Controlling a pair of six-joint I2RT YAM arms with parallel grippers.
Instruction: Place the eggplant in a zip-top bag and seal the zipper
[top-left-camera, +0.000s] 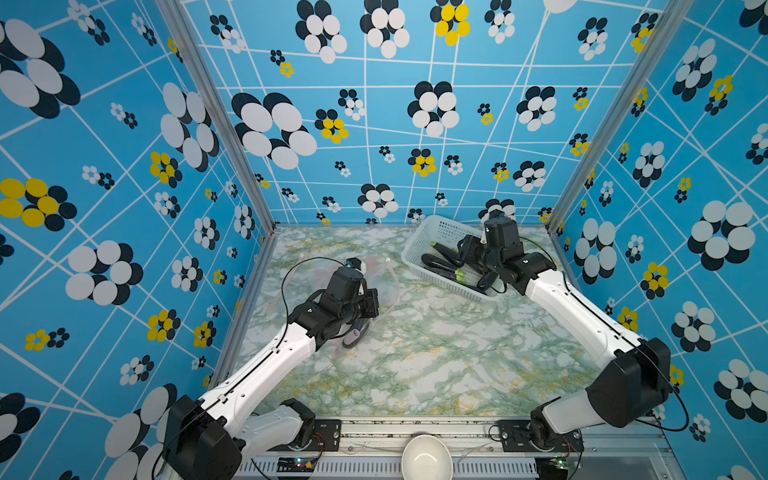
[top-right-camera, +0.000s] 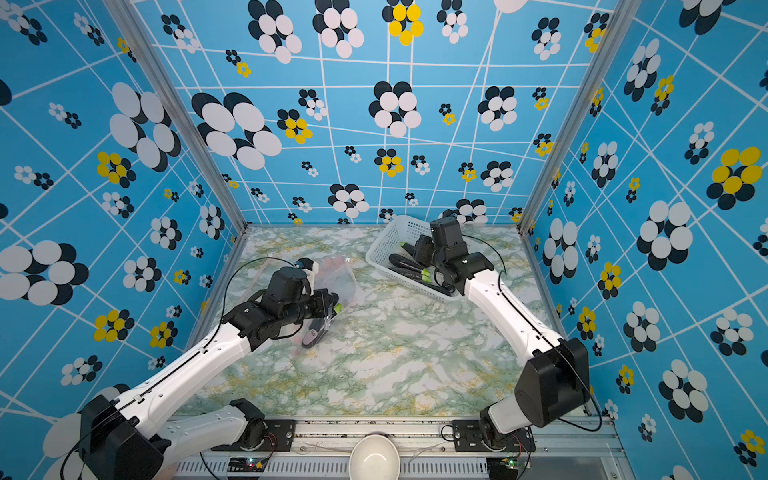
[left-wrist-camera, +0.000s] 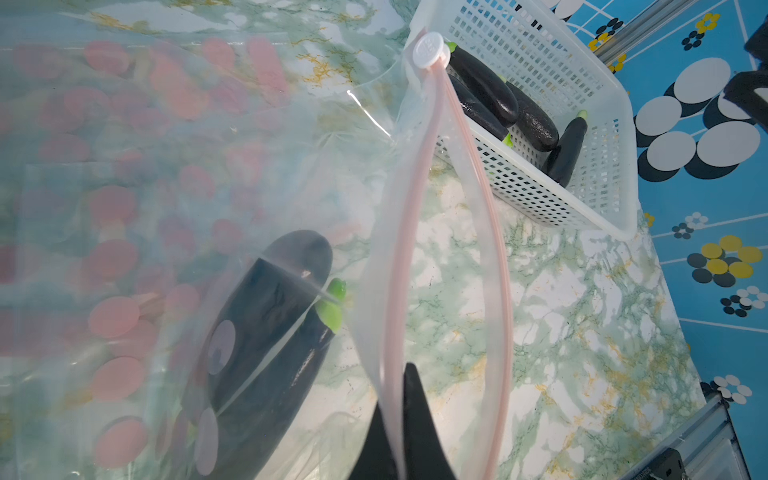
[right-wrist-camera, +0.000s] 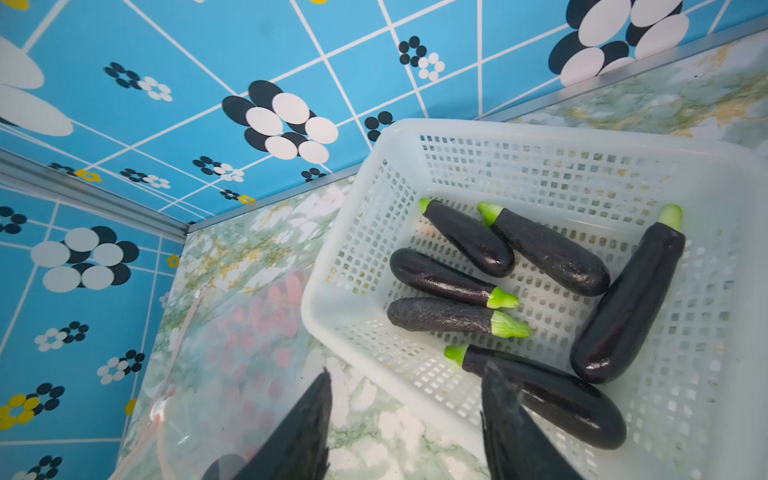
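My left gripper is shut on the edge of the clear zip top bag (left-wrist-camera: 120, 200) near its pink zipper strip, away from a white slider (left-wrist-camera: 430, 49) at the strip's far end. Dark eggplant shapes (left-wrist-camera: 272, 336) with a green stem show under or inside the clear plastic; which, I cannot tell for each. Over the white basket (right-wrist-camera: 360, 368), at its left part in the right wrist view, my right gripper stands open with nothing between its fingers. Several eggplants (right-wrist-camera: 624, 304) lie in the basket.
The marble tabletop (top-left-camera: 448, 360) is clear at the front centre and right. Patterned blue walls enclose the back and sides. A white bowl (top-left-camera: 426, 460) sits on the front rail between the arm bases.
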